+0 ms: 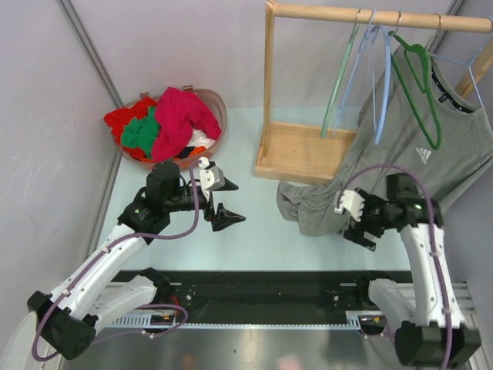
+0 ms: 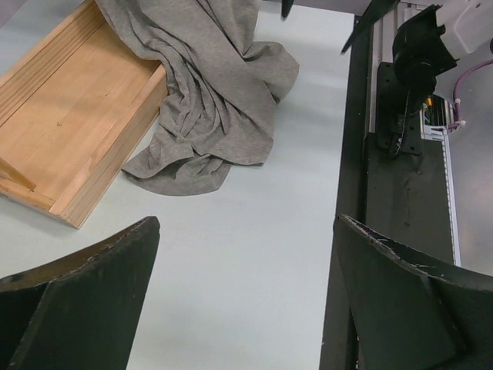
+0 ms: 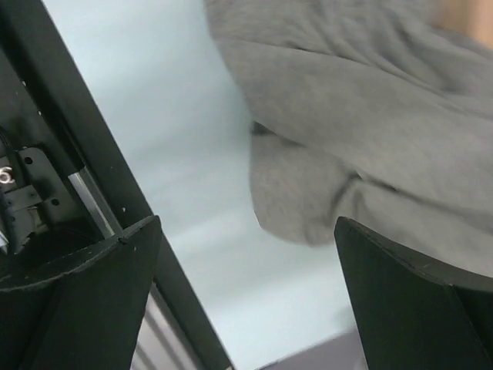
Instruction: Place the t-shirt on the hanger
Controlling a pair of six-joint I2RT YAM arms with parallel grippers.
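Observation:
The grey t-shirt (image 1: 431,154) hangs on a blue hanger (image 1: 477,69) at the right end of the wooden rack, its lower part draped down and bunched on the table (image 1: 208,254). My right gripper (image 1: 362,220), blurred in the top view, is open over the lower cloth, which shows between and beyond its fingers in the right wrist view. My left gripper (image 1: 231,202) stands open over the bare table, left of the rack, with nothing between its fingers.
A basket (image 1: 216,104) of red, green and white clothes stands at back left. Several empty green and blue hangers (image 1: 427,100) hang from the rail (image 1: 316,11). The rack's wooden base (image 1: 300,150) lies behind the bunched cloth. The front-middle table is clear.

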